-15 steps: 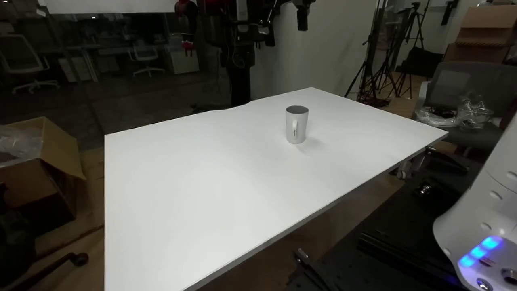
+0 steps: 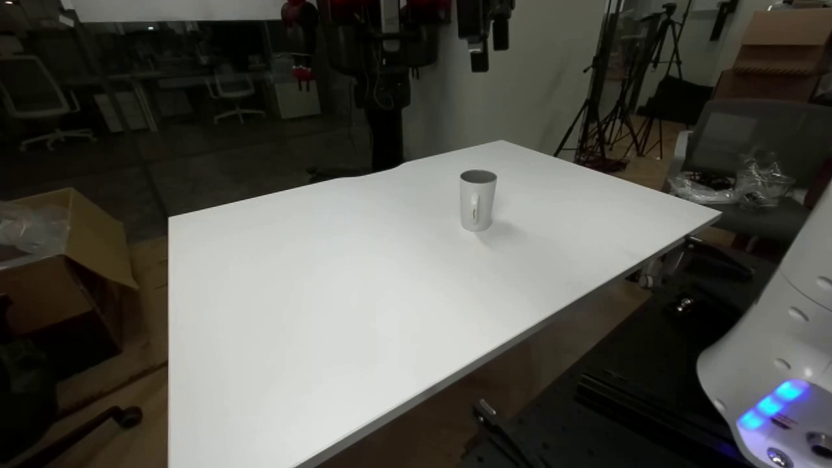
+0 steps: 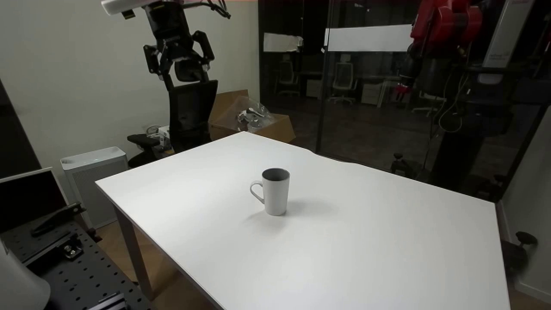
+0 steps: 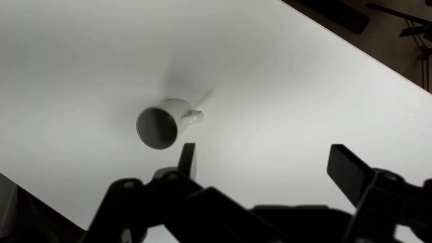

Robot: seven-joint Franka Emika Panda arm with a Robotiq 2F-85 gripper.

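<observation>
A white mug (image 2: 477,204) with a grey inside stands upright on the white table (image 2: 312,296). Its handle points left in the second exterior view, where the mug (image 3: 276,193) is near the table's middle. My gripper (image 3: 179,63) hangs well above the tabletop, apart from the mug. From the wrist, the gripper is wide open with only bare table between its fingers. The mug (image 4: 157,128) lies up and to the left of that gap, its handle towards the right. In the first exterior view the gripper (image 2: 489,48) shows only at the top edge.
Apart from the mug, the tabletop is clear. Another robot with red parts (image 3: 447,23) stands beyond the far edge. Cardboard boxes (image 2: 86,257) and a chair (image 2: 749,148) are off the table to the sides.
In the first exterior view, the gripper's fingers have shifted right and appear closer together in the picture, as if the hand has turned. The mug has stayed in place.
</observation>
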